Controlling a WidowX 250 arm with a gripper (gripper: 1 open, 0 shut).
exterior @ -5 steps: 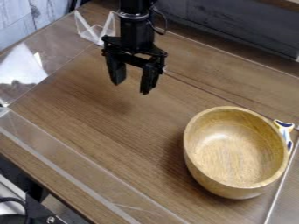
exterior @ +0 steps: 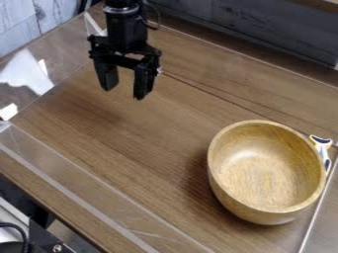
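My black gripper [exterior: 126, 79] hangs over the back left of the wooden table [exterior: 132, 148], its two fingers spread open and pointing down, with no object visible between them. A large light wooden bowl [exterior: 264, 193] stands empty at the front right, well apart from the gripper.
A small white and blue item [exterior: 321, 146] lies at the right edge beside the bowl. Clear plastic sheeting or edging shows along the left. The middle of the table is bare. Dark cables lie at the bottom left, and a wall runs along the back.
My gripper has moved left and slightly up in the view, away from the bowl, staying open. The bowl has not moved.
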